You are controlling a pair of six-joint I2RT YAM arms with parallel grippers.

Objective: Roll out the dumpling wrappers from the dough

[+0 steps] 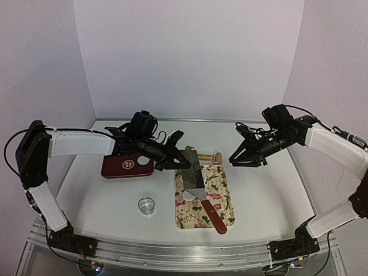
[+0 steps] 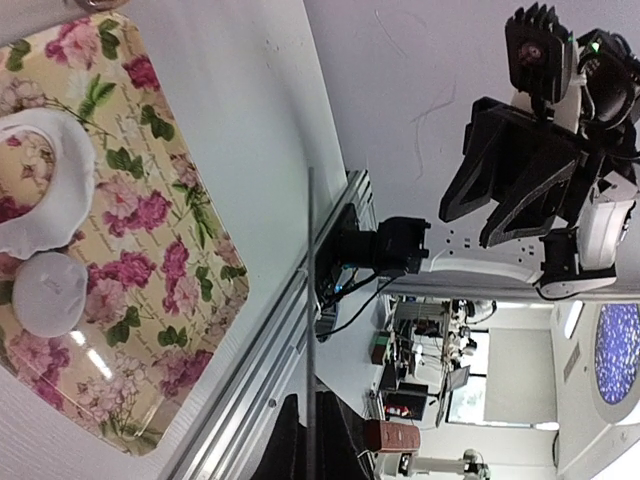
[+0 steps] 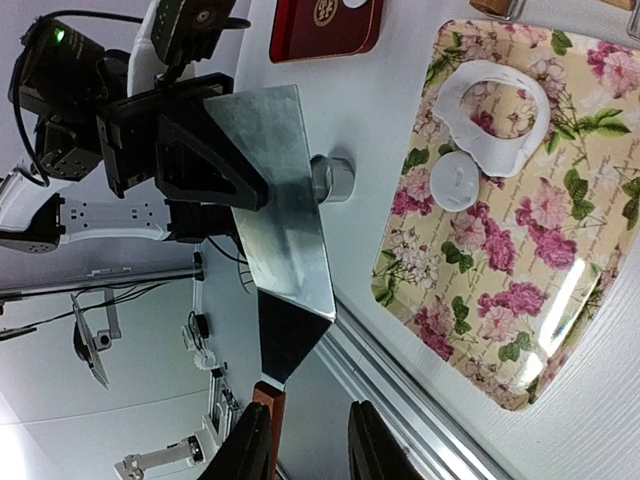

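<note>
My left gripper (image 1: 175, 155) is shut on a metal scraper (image 1: 192, 172), blade up by the fingers, red handle (image 1: 214, 215) angled down over the floral board; in the left wrist view the blade shows edge-on. A white dough ring (image 3: 515, 150) and a round dough piece (image 2: 50, 293) lie on the board. My right gripper (image 1: 238, 155) is empty, to the right of the scraper and above the table, its fingers apart.
A red tin (image 1: 115, 168) stands at back left, a glass cup (image 1: 146, 206) at front left. A rolling pin (image 1: 207, 156) lies behind the board. The table right of the board is clear.
</note>
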